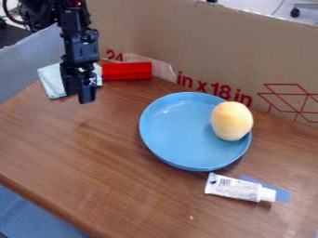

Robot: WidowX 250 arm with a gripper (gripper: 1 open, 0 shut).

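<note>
My black gripper [80, 85] hangs at the upper left of the table, in front of a folded white cloth [52, 82] and left of a red box-like item [126, 71]; whether its fingers are open or shut is unclear. A blue plate [174, 125] holds a pale yellow round object [231, 121] on its right side. A white tube [239, 189] with blue print lies at the front right.
A cardboard wall [218, 46] closes off the back, and a grey padded edge [25, 65] lies at the left. The wooden table [99, 158] is bare across its front left and middle.
</note>
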